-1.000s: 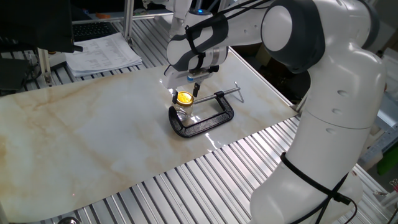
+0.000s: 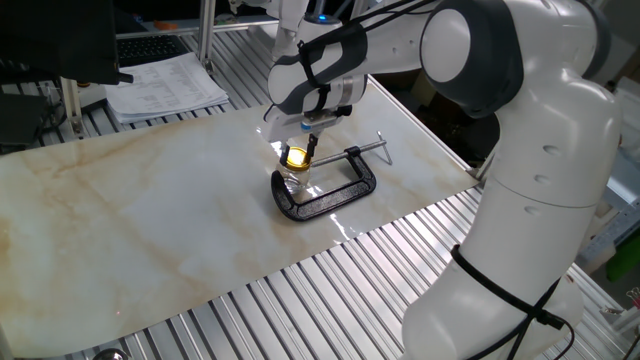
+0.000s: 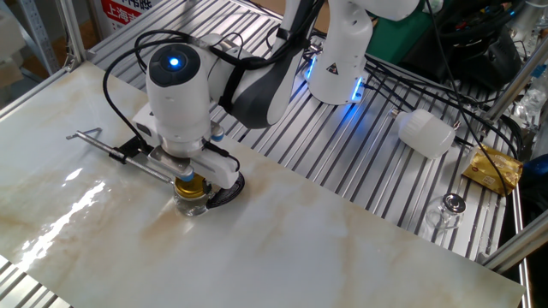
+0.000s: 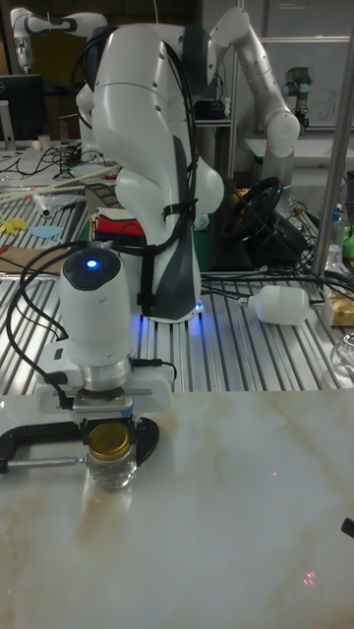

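Observation:
A clear glass jar with a gold lid stands upright on the marbled board, held at the mouth of a black C-clamp with a metal screw. Directly above, my gripper points down, its dark fingers close in on either side of the lid and shut on it. From the other side, the gold lid shows just under the gripper body, and the finger contact is mostly hidden there. The third view shows the jar's lid in front of the gripper, hiding the fingertips.
A stack of papers lies at the back left. Beyond the board, on the slatted table, are a white bulb-shaped object, a small glass jar and a yellow packet. Most of the marbled board is bare.
The fingers have drawn together from wider apart to right against the lid. The arm, jar and clamp look unmoved.

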